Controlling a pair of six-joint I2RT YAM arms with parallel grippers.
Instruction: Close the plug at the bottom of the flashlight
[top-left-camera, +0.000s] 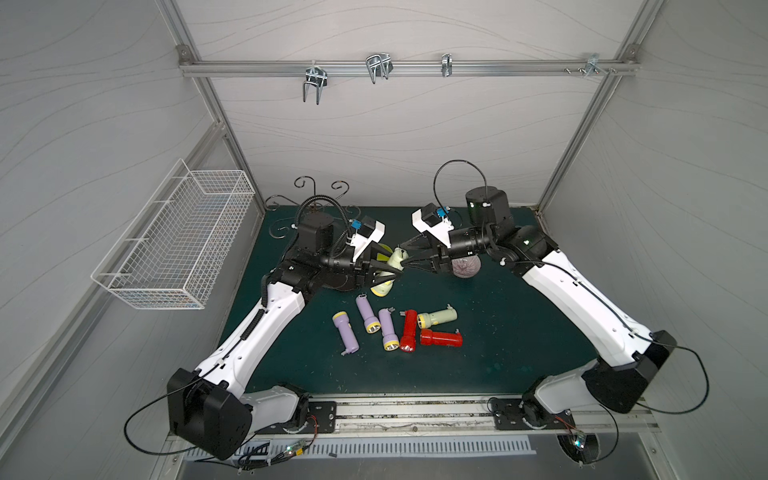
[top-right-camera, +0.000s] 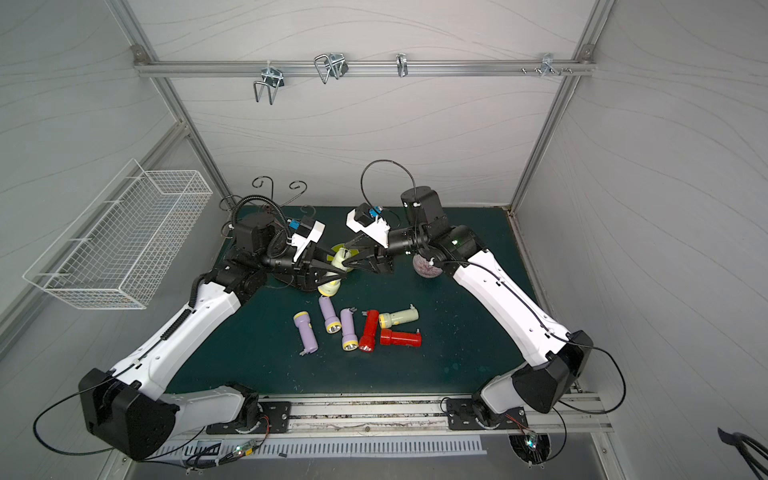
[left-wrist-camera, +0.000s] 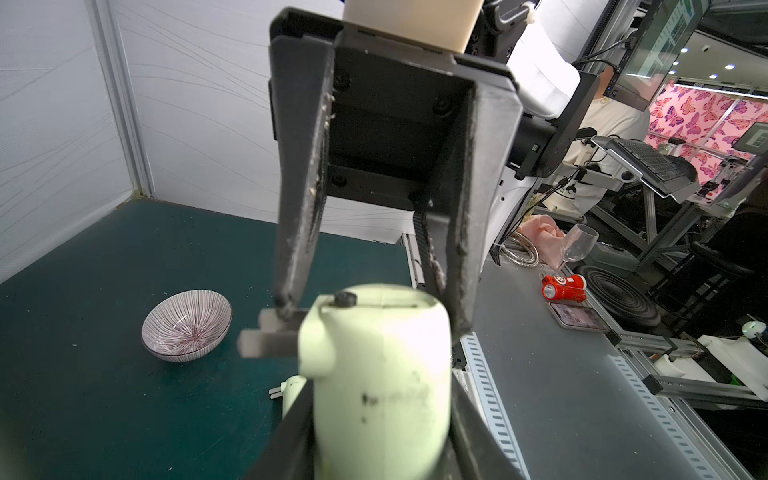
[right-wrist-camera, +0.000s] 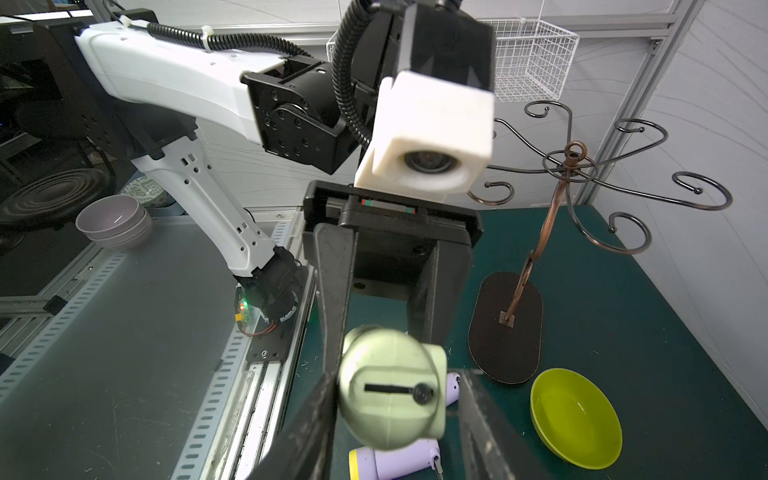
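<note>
A pale green flashlight (top-left-camera: 382, 289) is held tilted, its bottom end up and to the right. My left gripper (top-left-camera: 391, 262) is shut on its body. In the left wrist view, metal plug prongs (left-wrist-camera: 270, 342) stick out sideways from the flashlight's end. That end cap (right-wrist-camera: 389, 400), with a dark slot and a small black dot, faces my right wrist camera. Open around the cap, my right gripper (top-right-camera: 350, 254) has its fingers (right-wrist-camera: 485, 432) on either side. Whether either one touches the cap or prongs cannot be told.
Below on the table lie several purple, red (top-left-camera: 441, 338) and green flashlights (top-left-camera: 437, 317). A striped bowl sits to the right. Behind the left arm stand a metal hook stand (right-wrist-camera: 505, 320) and a lime bowl (right-wrist-camera: 576, 418). The table's right side is otherwise clear.
</note>
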